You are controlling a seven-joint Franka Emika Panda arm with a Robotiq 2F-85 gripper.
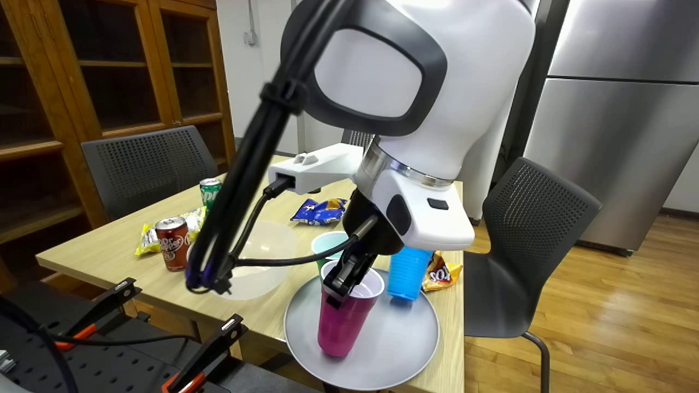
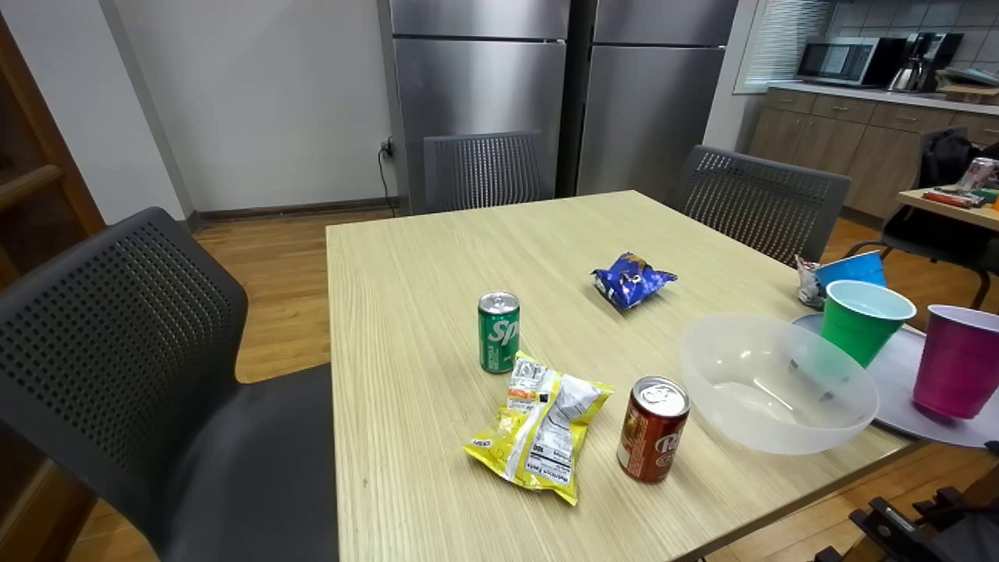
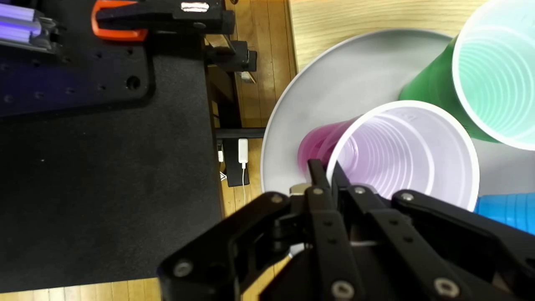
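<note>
The magenta cup (image 1: 345, 322), pale inside, is on the grey plate (image 1: 308, 337) at the table corner, leaning a little in exterior view 1. My gripper is shut on its rim, one finger inside the wall and one outside. Close by on the plate is a green cup (image 3: 436, 82), mouth up. A blue cup (image 2: 854, 270) lies tipped towards the plate's far side, against a snack bag; only part of its side (image 3: 509, 210) shows in the wrist view.
A translucent bowl (image 2: 721, 412) sits beside the plate. Farther off are a Dr Pepper can (image 2: 652, 431), a Sprite can (image 2: 499, 332), a yellow chip bag (image 2: 538, 435) and a blue snack bag (image 2: 632, 279). An orange bag (image 1: 445, 272) borders the plate. The table's far half is mostly clear.
</note>
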